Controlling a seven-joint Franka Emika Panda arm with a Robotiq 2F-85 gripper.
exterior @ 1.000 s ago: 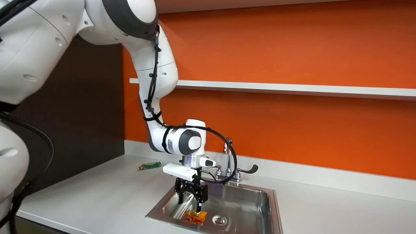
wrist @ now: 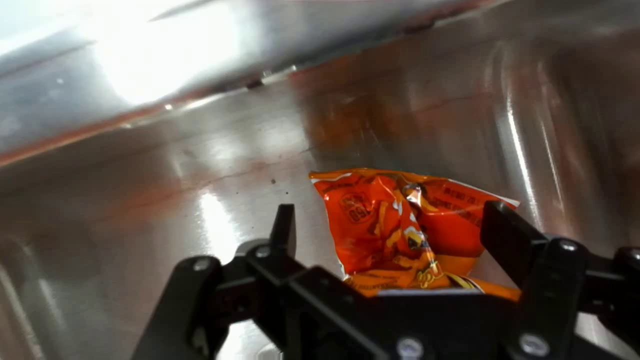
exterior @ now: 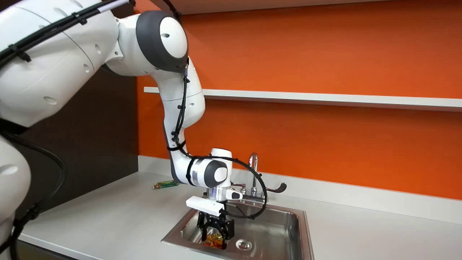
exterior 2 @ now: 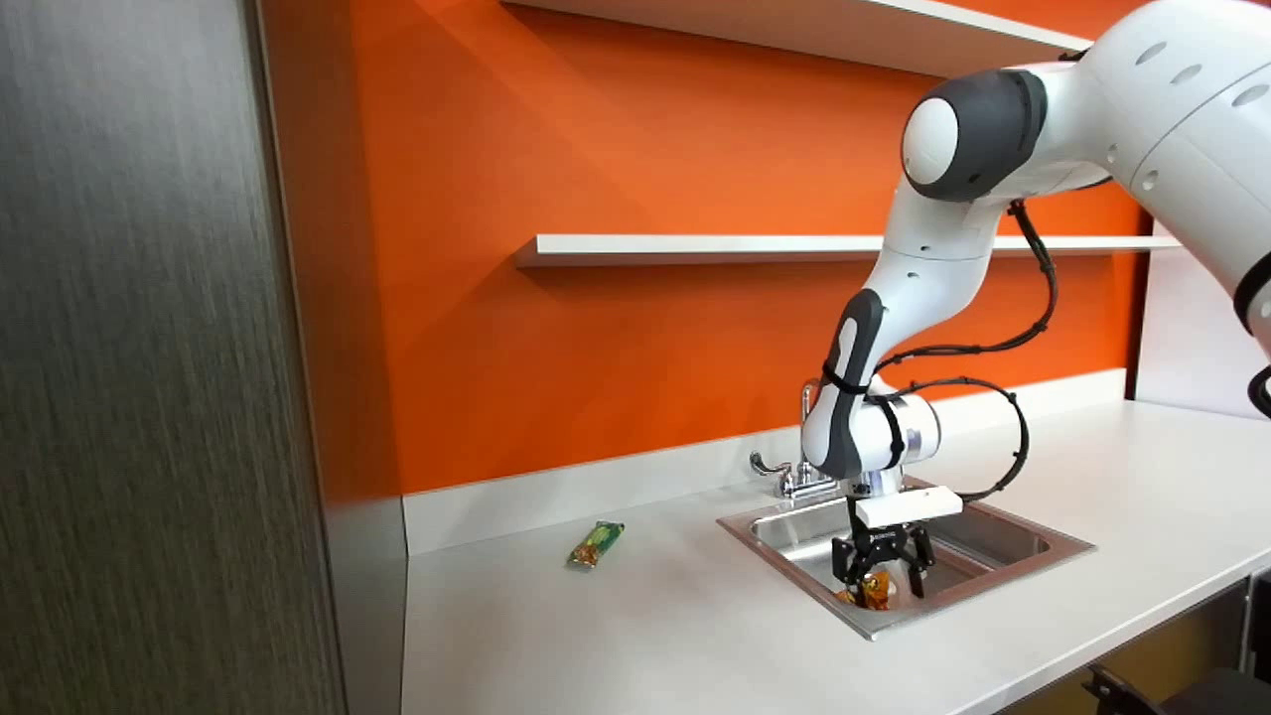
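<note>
A crumpled orange wrapper [wrist: 384,234] lies on the floor of the steel sink [exterior: 305,234], near one corner. My gripper points down into the sink, its fingers open wide with the wrapper between and below the fingers. In the wrist view one black finger [wrist: 284,231] stands clear to the left of the wrapper, and the other overlaps its right end. The lower part of the wrapper is hidden behind the gripper body. From outside, the gripper [exterior 2: 885,586] partly covers the orange wrapper [exterior 2: 878,589].
The sink walls surround my gripper closely on the near side. A chrome faucet [exterior: 254,173] with lever handles rises behind the sink. On the counter lies a green packet [exterior 2: 596,543]. A white shelf [exterior: 329,98] runs along the orange wall. Much of the counter is bare.
The arm has come down and slightly right in exterior view 1. The gripper, above the wrapper before, is now down around it. The wrapper appears to lie in the same place.
</note>
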